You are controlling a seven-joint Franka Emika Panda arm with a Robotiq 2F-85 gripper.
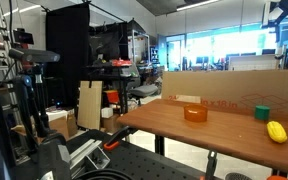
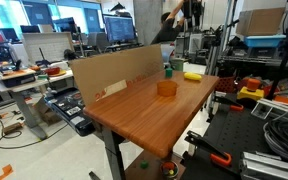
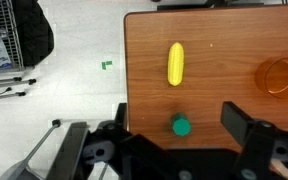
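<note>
A yellow, elongated object [image 3: 175, 64] lies on the wooden table [image 3: 144, 90], and also shows at the near right of the table in exterior view 1 [image 1: 276, 132]. The small green cup [image 3: 181, 125] stands further along, between my spread fingers as seen from above. An orange bowl [image 1: 195, 113] is on the table's other side; the wrist view shows this bowl [image 3: 280, 77] at its right edge. My gripper is open, well above the tabletop, with nothing held. Part of the arm shows at the top right of exterior view 1.
A cardboard panel [image 2: 134, 72] stands along one table edge. Beyond the other edge are a black surface and cables [image 2: 284, 130]. Bare wood lies between the bowl and the yellow object. Floor with a wire rack [image 3: 26, 25] shows beside the table.
</note>
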